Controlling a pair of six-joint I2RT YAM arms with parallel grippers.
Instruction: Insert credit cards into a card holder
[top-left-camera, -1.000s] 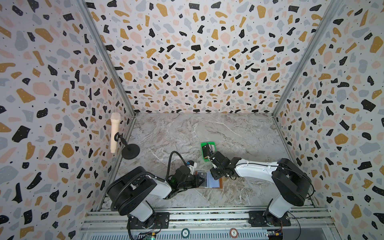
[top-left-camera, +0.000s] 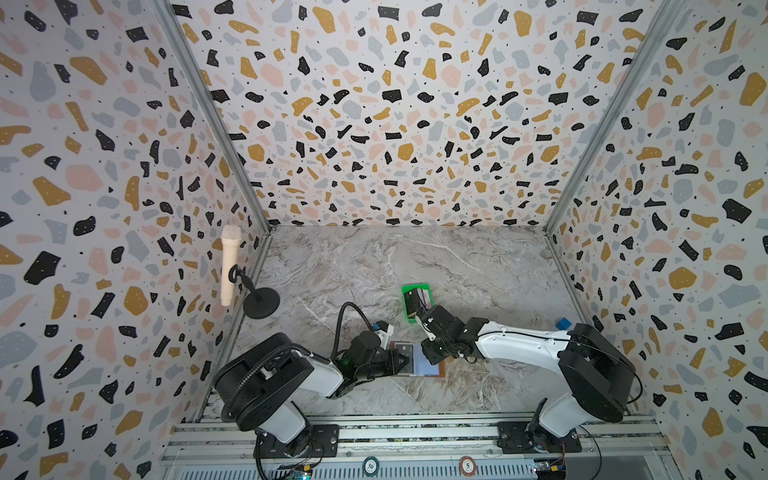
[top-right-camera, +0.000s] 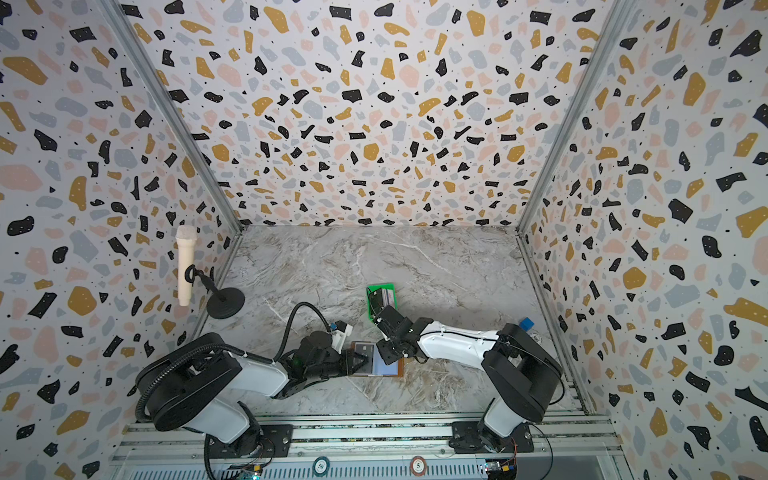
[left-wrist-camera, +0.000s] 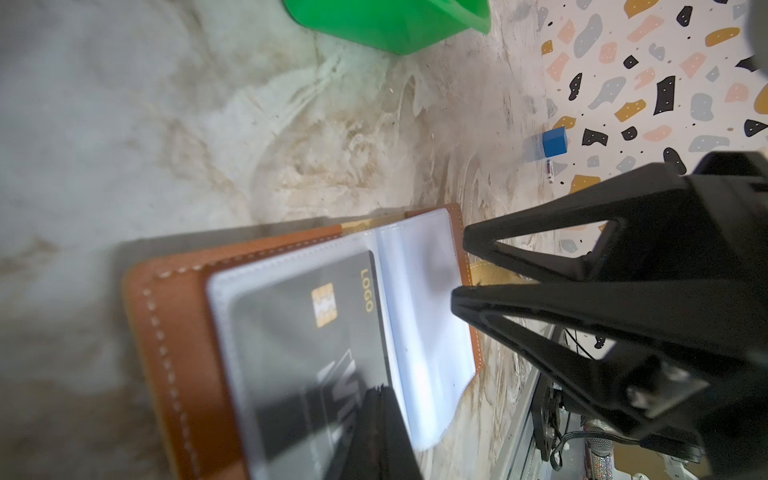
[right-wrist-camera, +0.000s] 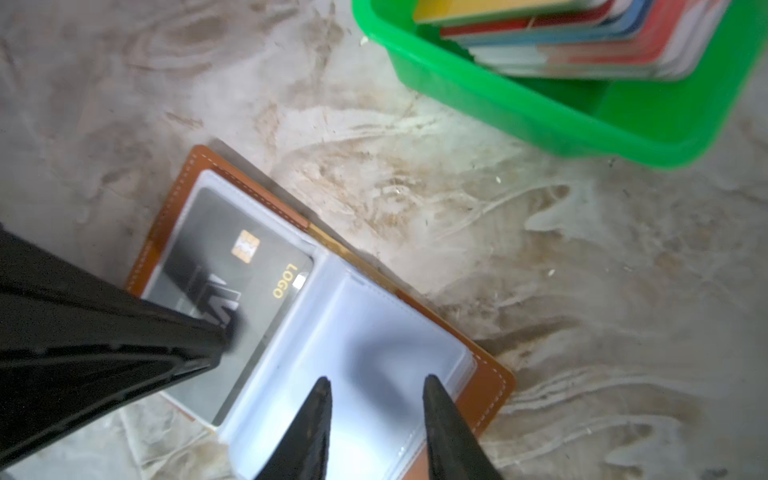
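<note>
An open brown card holder (right-wrist-camera: 488, 392) with pale sleeves lies on the marble table, a dark grey card (right-wrist-camera: 224, 288) with LOGO in its left sleeve; the right sleeve (right-wrist-camera: 360, 352) shows no card. My left gripper is shut, low on the grey card, with nothing visible between its fingers. My right gripper stands open over the right sleeve, empty between its fingertips. A green tray (right-wrist-camera: 520, 112) holding a stack of cards sits behind the holder.
A round black stand (top-left-camera: 261, 302) is at the left edge and a small blue block (top-left-camera: 563, 324) at the right edge. The back half of the table is clear.
My right arm has shifted slightly, its elbow moving right and toward the front. The left arm and the holder look unmoved.
</note>
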